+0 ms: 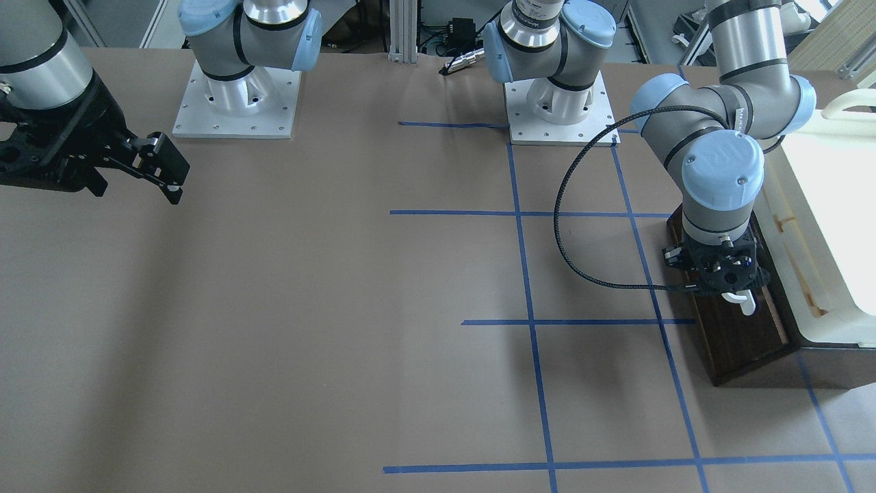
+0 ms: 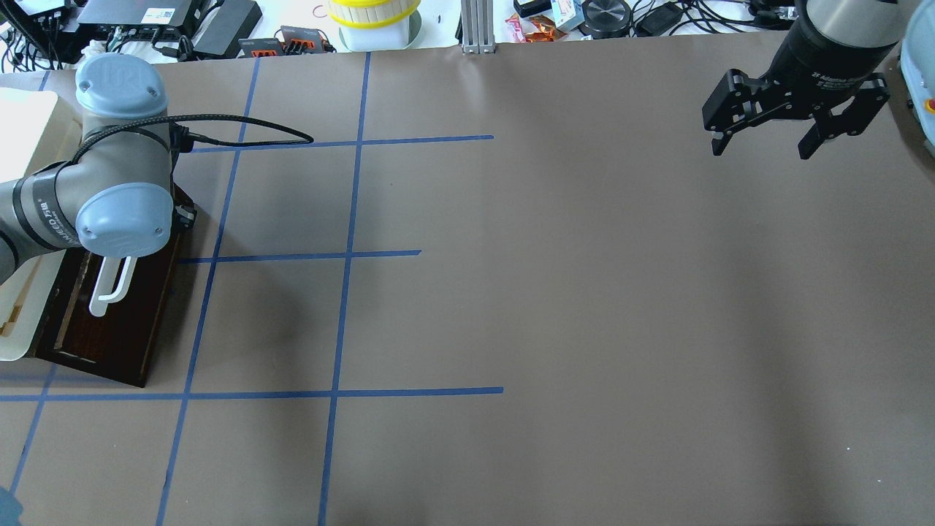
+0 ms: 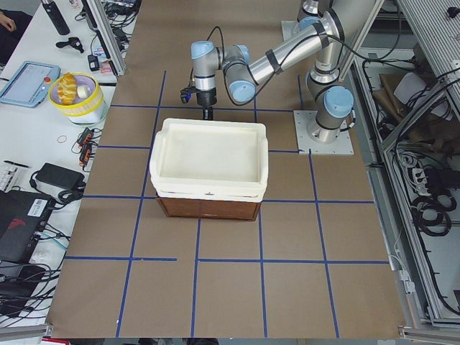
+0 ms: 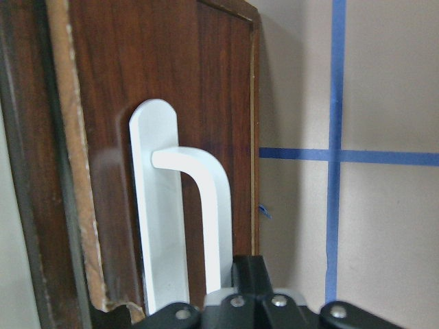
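Observation:
A dark wooden box [image 1: 743, 361] topped by a white tub [image 3: 208, 158] stands on the taped table. A white lever handle [image 4: 158, 226] on a backplate sits on its wooden panel [image 4: 110, 82]; the top view shows it as well [image 2: 109, 289]. My gripper [image 1: 714, 271] is down over that panel at the handle. In the left wrist view its black body covers the handle's lower end; whether its fingers are closed on the handle cannot be made out.
Another gripper [image 2: 793, 114] hangs over the other side of the table. Other arm bases stand along the far edge. The middle of the table is bare apart from blue tape lines.

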